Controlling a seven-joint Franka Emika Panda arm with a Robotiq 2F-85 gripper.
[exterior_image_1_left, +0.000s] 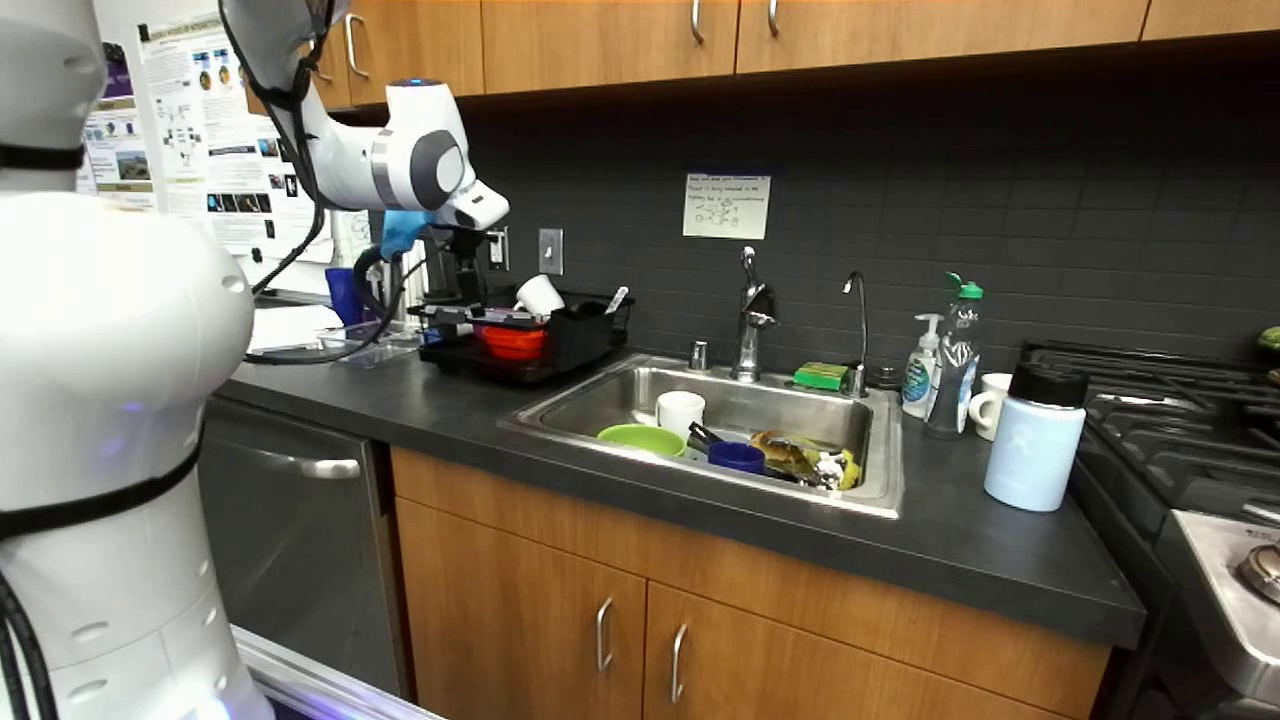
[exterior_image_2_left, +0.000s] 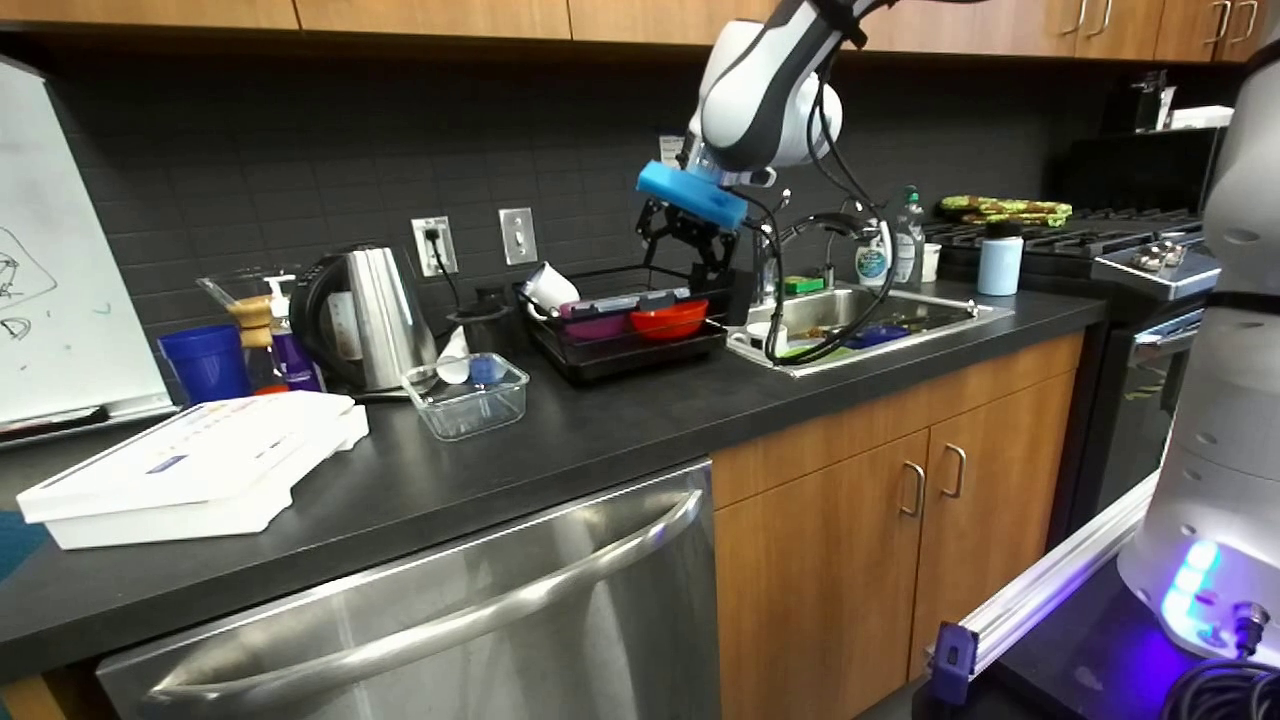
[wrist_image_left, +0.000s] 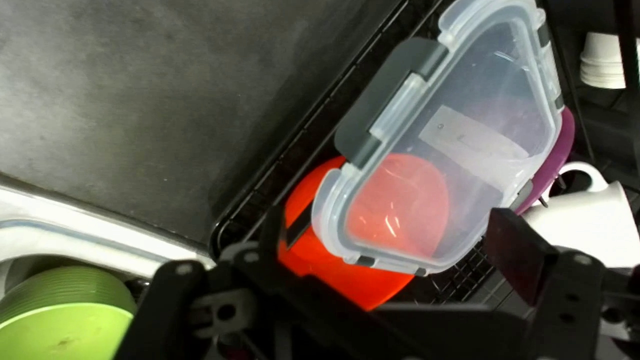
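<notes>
My gripper is open over the black dish rack (exterior_image_2_left: 600, 360), its two dark fingers spread wide with nothing gripped between them. Below it, in the wrist view, a clear plastic lid (wrist_image_left: 480, 120) with grey clips lies across the rack. Part of the lid covers an orange-red bowl (wrist_image_left: 330, 264); a purple dish (wrist_image_left: 558, 150) shows from under its far edge. A white mug (wrist_image_left: 591, 222) lies tilted beyond the right finger. The exterior views do not show clearly how far the fingertips are from the lid.
The steel sink (exterior_image_1_left: 888, 480) beside the rack holds a green bowl (exterior_image_1_left: 643, 439), a white mug (exterior_image_1_left: 680, 412) and a blue cup (exterior_image_1_left: 735, 456). A glass container (exterior_image_2_left: 474, 408), kettle (exterior_image_2_left: 390, 318) and white boxes (exterior_image_2_left: 204, 462) stand on the rack's other side. Counter in front is bare.
</notes>
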